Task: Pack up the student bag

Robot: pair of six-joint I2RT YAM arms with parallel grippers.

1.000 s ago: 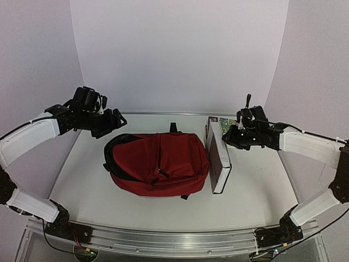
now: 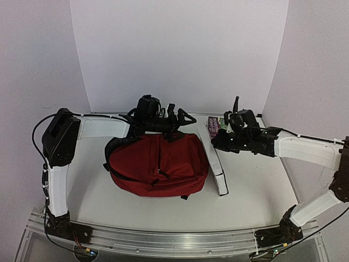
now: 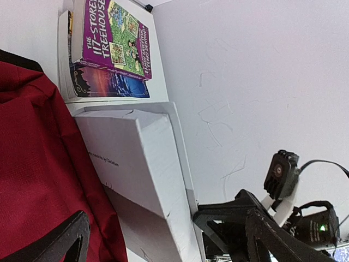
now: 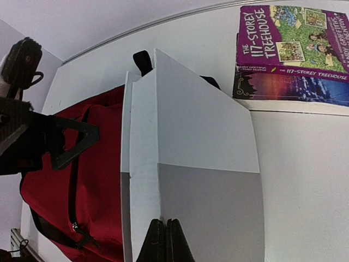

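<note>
A red backpack (image 2: 152, 169) lies on the white table. Against its right side a white box-like binder (image 2: 215, 164) stands on its long edge. My right gripper (image 2: 221, 139) is at that binder; in the right wrist view its fingertips (image 4: 157, 234) are close together over the white spine, and whether they grip it I cannot tell. My left gripper (image 2: 182, 117) is open above the backpack's top right, near the binder's far end, with its fingers at either bottom corner of the left wrist view.
Two stacked books (image 4: 289, 49), a purple one on a blue one, lie behind the binder at the back right. Walls enclose the back and sides. Bare table is at right of the binder and left of the backpack.
My left gripper has swept right from the upper left to above the backpack near the binder. My right gripper and the binder's top have shifted slightly left, toward the backpack.
</note>
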